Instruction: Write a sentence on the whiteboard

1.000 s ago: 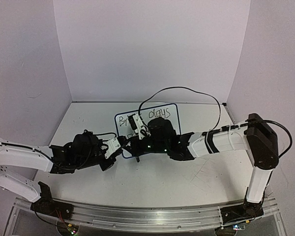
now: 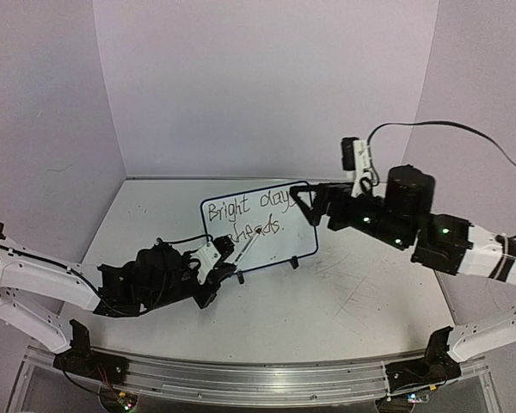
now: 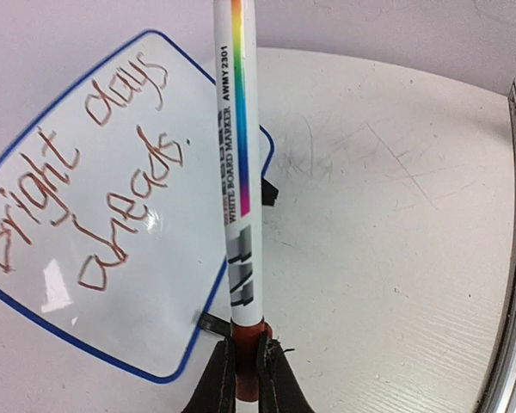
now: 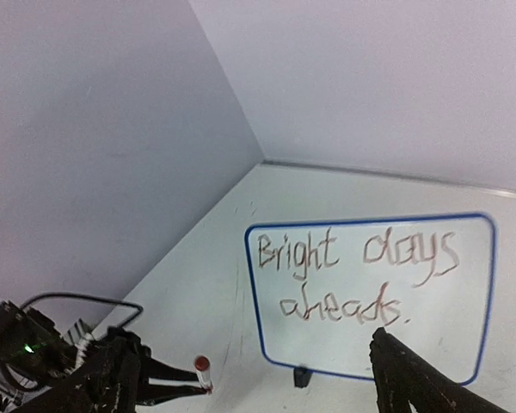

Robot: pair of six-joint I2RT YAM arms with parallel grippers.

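Note:
The blue-framed whiteboard (image 2: 285, 248) lies on the table, bearing "Bright days aheads." in brown-red handwriting (image 4: 340, 305). A white marker (image 3: 241, 172) with a red-brown end is gripped at that end by my left gripper, whose fingers are shut around it. From above, the marker (image 2: 248, 247) slants up over the board's lower left part. My right gripper stands open, nothing between its fingers, above the board's right side in the top view.
Dark clips (image 2: 294, 262) sit along the board's lower edge. Faint scratch lines (image 2: 351, 295) mark the table to its right. Walls (image 2: 267, 86) close in the back and sides, and a metal rail (image 2: 241, 379) runs along the front. The table's front middle is clear.
My right gripper has moved away from the left one, to the right and upward, and now stands open. The marker shows in the left gripper, and more of the writing is uncovered.

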